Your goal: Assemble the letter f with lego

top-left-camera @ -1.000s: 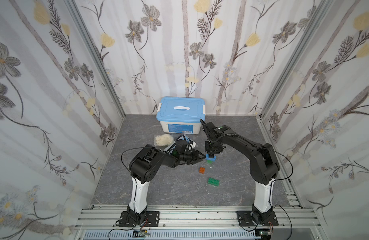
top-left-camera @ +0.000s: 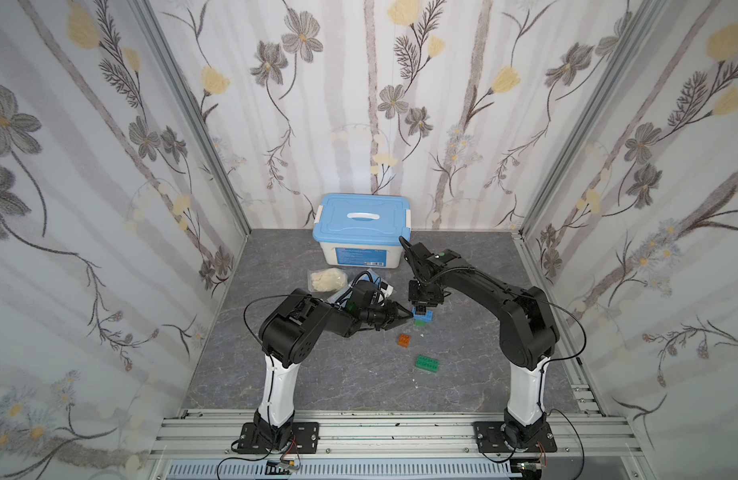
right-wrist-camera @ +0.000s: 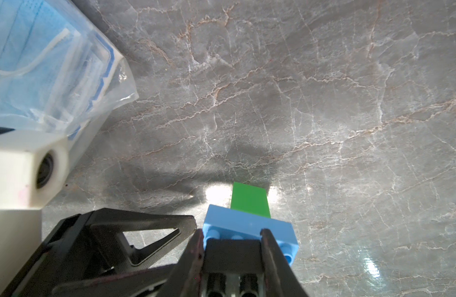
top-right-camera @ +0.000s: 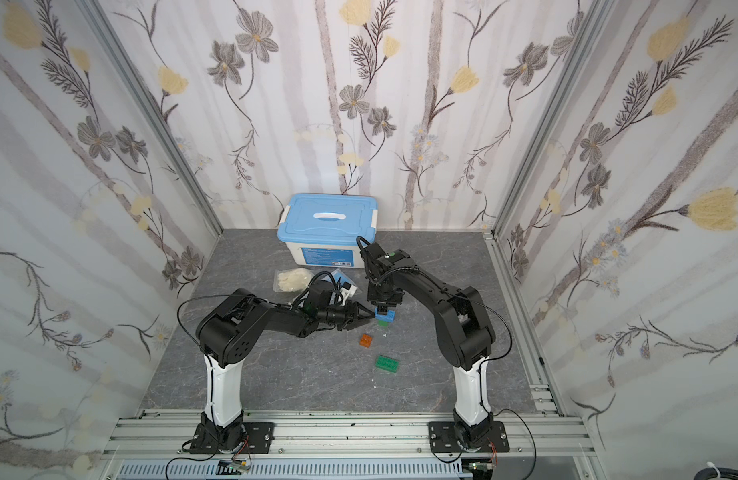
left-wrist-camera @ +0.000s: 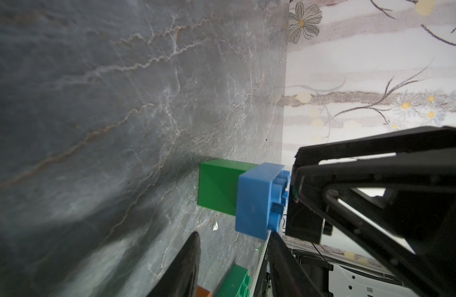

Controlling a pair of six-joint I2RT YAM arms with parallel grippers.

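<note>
A blue brick sits on top of a green brick on the floor. My right gripper is at the blue brick's studded side, its fingertips close together over it; what is between them is mostly hidden. My left gripper is just beside the pair, low and sideways; I cannot see whether anything is between its fingertips. An orange brick and a larger green brick lie loose toward the front.
A lidded storage box stands at the back. A bag with pale contents and blue masks in plastic lie left of centre, behind the left gripper. The floor at the far left and right is clear.
Almost nothing differs; my right gripper and the blue brick have shifted very slightly, and the left arm looks still.
</note>
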